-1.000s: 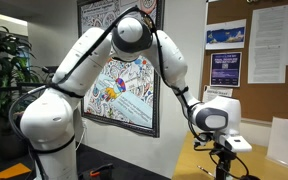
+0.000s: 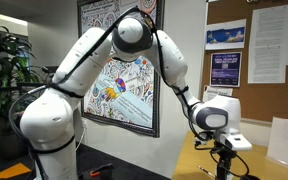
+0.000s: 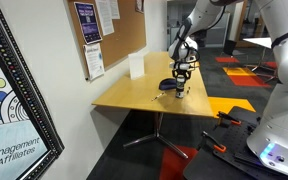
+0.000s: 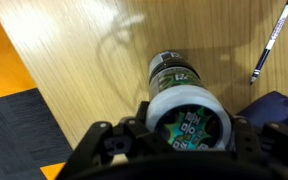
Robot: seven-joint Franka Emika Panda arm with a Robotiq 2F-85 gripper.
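Observation:
A cylindrical container with a white-rimmed round lid (image 4: 189, 124) bearing bright lettering shows end-on in the wrist view. Its printed side (image 4: 174, 76) stretches away above the lid. My gripper is shut on this container, with dark fingers on either side of it. In exterior view 2 the gripper (image 3: 181, 74) points down at the table, around the upright container (image 3: 180, 88). Exterior view 1 has the gripper (image 2: 227, 154) low over the table, and the container is hard to make out there. Whether its base touches the table I cannot tell.
A pen (image 4: 272, 42) and a dark blue cloth-like item (image 4: 276, 110) lie on the wooden table (image 3: 124, 97) beside the container. A white panel (image 3: 137, 66) stands at the table's back edge. The table's near end in exterior view 2 is bare.

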